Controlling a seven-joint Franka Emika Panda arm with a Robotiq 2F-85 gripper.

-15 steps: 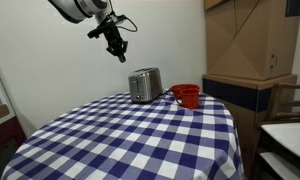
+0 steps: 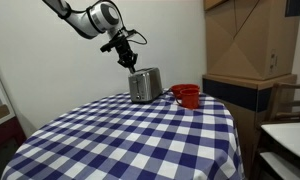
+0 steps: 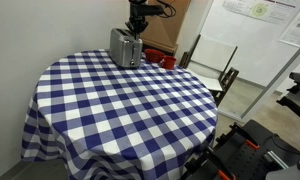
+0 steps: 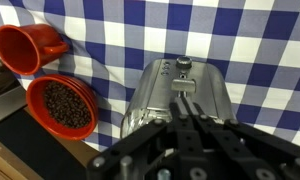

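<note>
A silver toaster (image 2: 146,88) stands upright at the far side of the checked table. My gripper (image 2: 132,69) is shut and points down close above the toaster's near end; nothing shows between its fingers. In the wrist view, the fingertips (image 4: 181,108) overlap the toaster's shiny top (image 4: 155,88), just short of the small lever knob (image 4: 183,63) on its end. Whether they touch the metal I cannot tell. The toaster's slots are mostly hidden under the gripper in that view.
A red mug (image 4: 30,47) and a red bowl (image 4: 88,96) holding dark brown beans stand beside the toaster. The blue-and-white tablecloth (image 2: 120,140) is bare across most of the table. Cardboard boxes (image 2: 238,40) stand behind, and a chair (image 3: 219,78) is beyond the table.
My gripper has come down and slightly to the right, from well above the toaster to close over it. The toaster, mug and bowl have stayed in place.
</note>
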